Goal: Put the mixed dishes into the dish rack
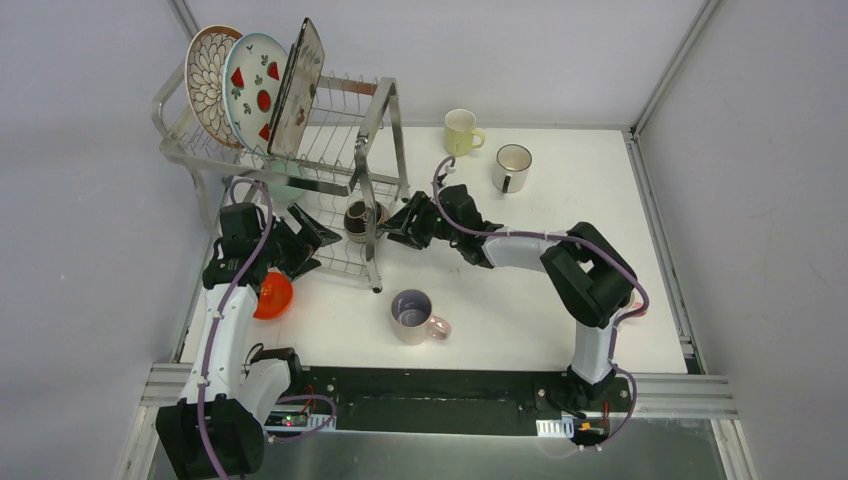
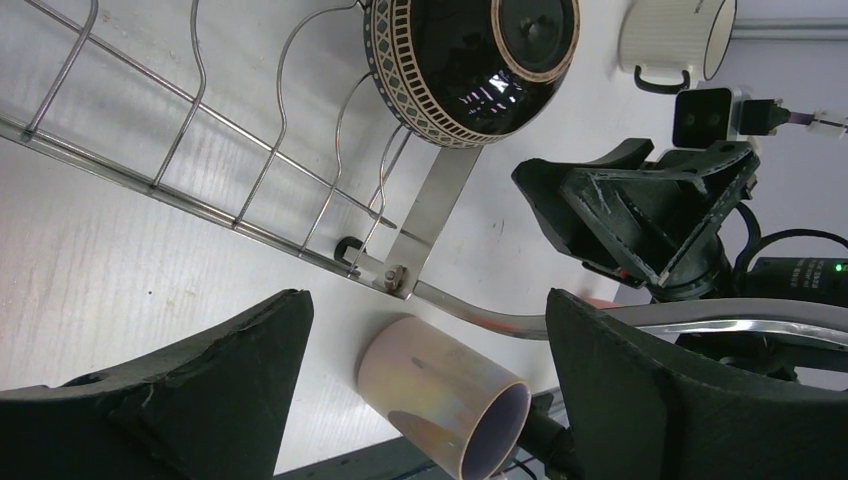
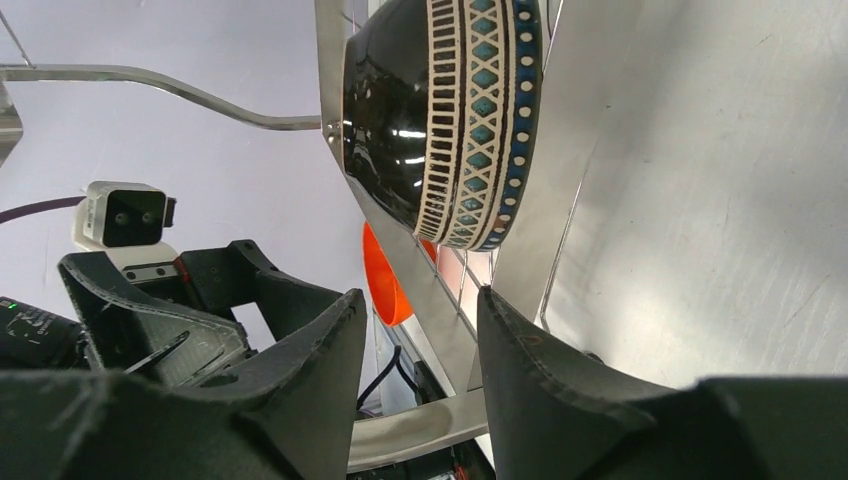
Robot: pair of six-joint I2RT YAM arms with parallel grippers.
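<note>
A dark patterned bowl [image 1: 358,220] [image 2: 465,70] [image 3: 440,120] sits tilted on the lower tier of the steel dish rack [image 1: 310,182]. My right gripper [image 1: 398,228] is just outside that tier at the rack's right post, fingers apart, nothing seen between them. My left gripper [image 1: 318,240] stands open at the rack's front left, with nothing in it. Three plates [image 1: 255,95] stand on the upper tier; a pale green dish behind its bars is partly hidden.
An orange bowl [image 1: 272,295] lies below my left arm. A lilac mug [image 1: 412,320] stands at the front, a yellow mug [image 1: 460,130] and a white mug [image 1: 510,170] at the back. A pink mug at the right is mostly hidden by my right arm.
</note>
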